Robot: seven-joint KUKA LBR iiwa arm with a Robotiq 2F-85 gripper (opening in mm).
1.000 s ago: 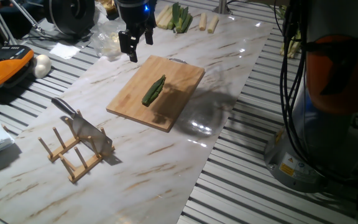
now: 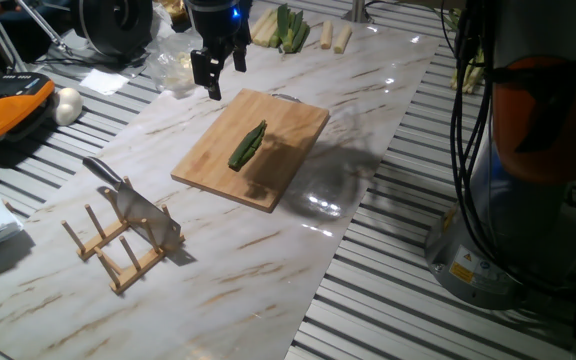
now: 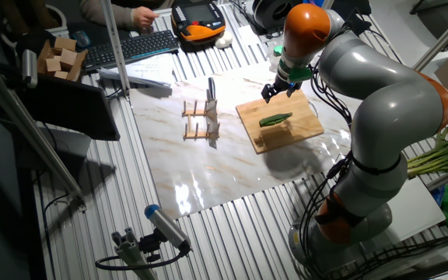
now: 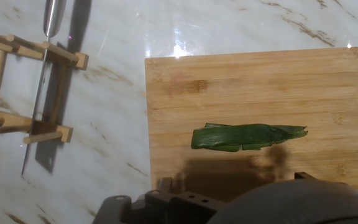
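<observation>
A piece of green leek leaf (image 2: 248,146) lies flat on the wooden cutting board (image 2: 203,163). In the wrist view the leaf (image 4: 247,136) stretches left to right across the board. My gripper (image 2: 227,81) hangs above the board's far edge, apart from both. Its two fingers stand apart, with nothing visible between them. A knife (image 2: 146,212) with a dark handle rests upright in a wooden peg rack (image 2: 128,274), left of the board in the second exterior view.
Cut leek pieces (image 2: 290,30) lie at the far edge of the marble sheet, near a clear plastic bag (image 2: 173,62). An orange-and-black teach pendant (image 2: 10,107) sits at the left, outside the sheet. Bare marble surrounds the rack and separates it from the board.
</observation>
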